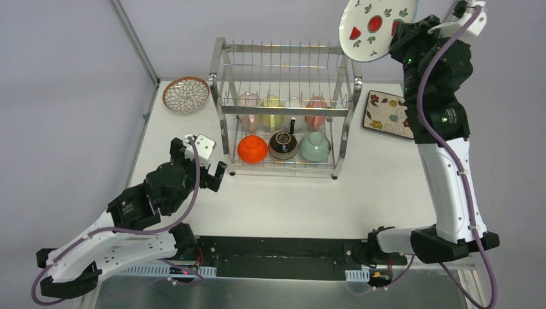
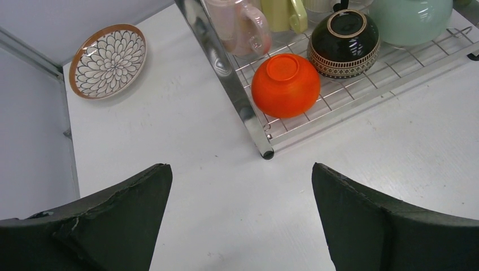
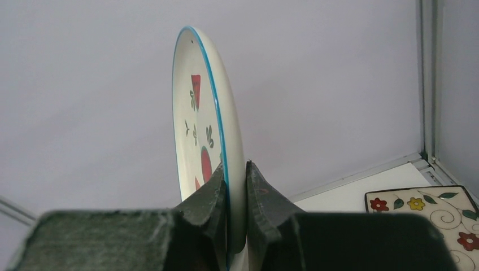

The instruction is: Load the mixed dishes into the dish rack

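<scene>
A white plate with red fruit prints (image 1: 367,29) is held upright high at the upper right, with my right gripper shut on its rim. The dish rack (image 1: 283,111) stands in the middle, its upper tier empty, its lower tier holding cups, an orange bowl (image 2: 285,90), a black bowl (image 2: 344,48) and a celadon bowl (image 1: 314,148). A flower-patterned round plate (image 1: 186,95) lies left of the rack, and a rectangular floral plate (image 1: 386,116) right of it. My left gripper stands open and empty over the table, left-front of the rack.
The white table (image 1: 296,206) is clear in front of the rack. Pale walls with metal edge rails (image 1: 132,38) enclose the back and sides.
</scene>
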